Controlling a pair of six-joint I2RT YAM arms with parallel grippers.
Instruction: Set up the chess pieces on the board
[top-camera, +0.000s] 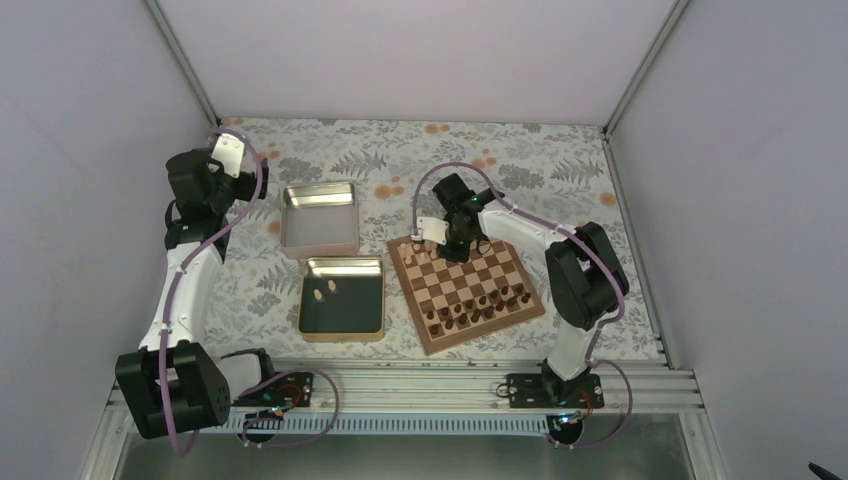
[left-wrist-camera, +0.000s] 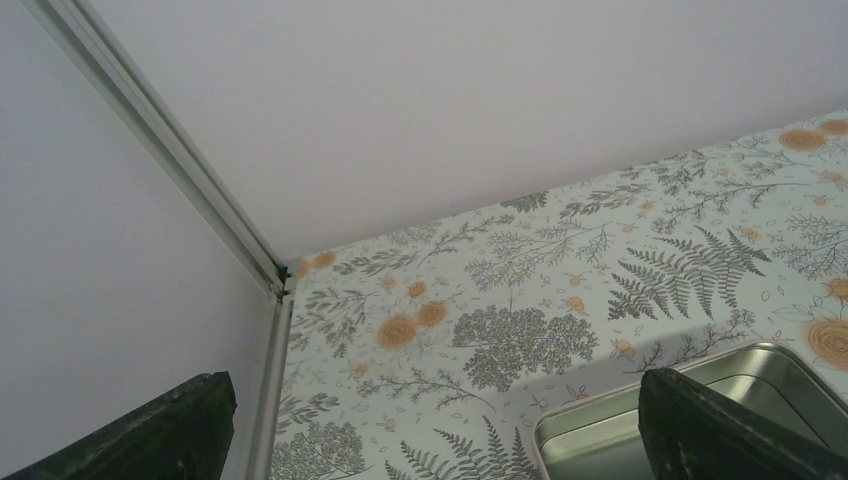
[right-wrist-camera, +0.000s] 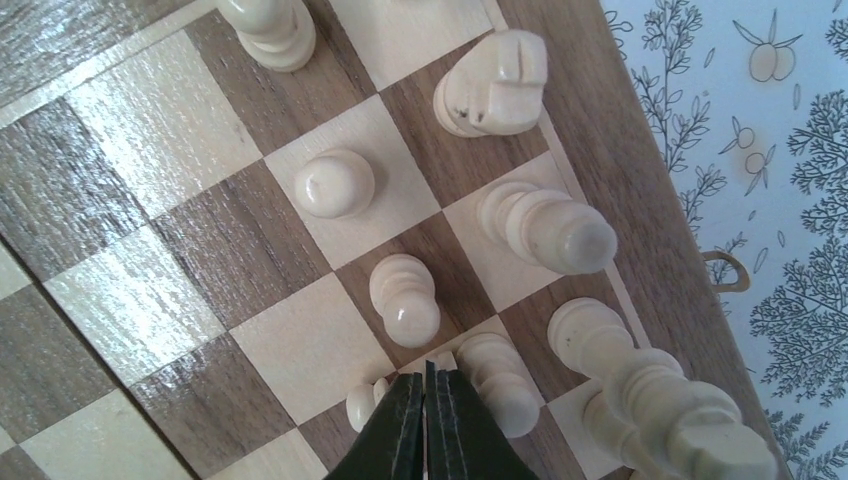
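The chessboard (top-camera: 440, 340) lies right of centre, a row of dark pieces (top-camera: 475, 312) on its near side. Pale pieces stand at the far side, partly covered by my right arm; in the right wrist view they include a pawn (right-wrist-camera: 335, 184), a knight (right-wrist-camera: 497, 85) and a taller piece (right-wrist-camera: 570, 238). My right gripper is low over the board, its fingers closed above a toppled pale piece (right-wrist-camera: 362, 405) that they mostly hide. Another pale piece (right-wrist-camera: 505, 400) is close on their right. My left gripper stands open and empty at the far left.
Two pale pieces (top-camera: 325, 291) lie in the dark-bottomed tray (top-camera: 342, 337) left of the board. The tray behind it (top-camera: 320, 252) is empty. Patterned tabletop is clear behind the board. Neighbouring pieces crowd my right fingers.
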